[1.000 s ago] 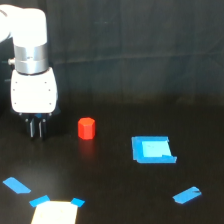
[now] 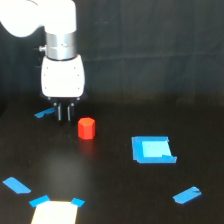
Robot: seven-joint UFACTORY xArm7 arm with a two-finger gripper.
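Observation:
A small red block [image 2: 87, 128] sits on the dark table, left of the middle. My gripper [image 2: 65, 113] hangs just to the left of the block and a little higher in the picture, pointing down. Its two thin fingers stand apart, with only dark background showing between them. No contact with the block shows.
A pale square [image 2: 156, 149] framed by blue tape [image 2: 137, 150] lies to the right on the table. At the bottom left is a bright cream object [image 2: 55, 213] beside tape pieces. Another tape strip [image 2: 187, 195] lies at the lower right. The table's middle is clear.
My gripper has moved right and somewhat up in the picture, coming closer to the red block. The block and the taped square have stayed in place.

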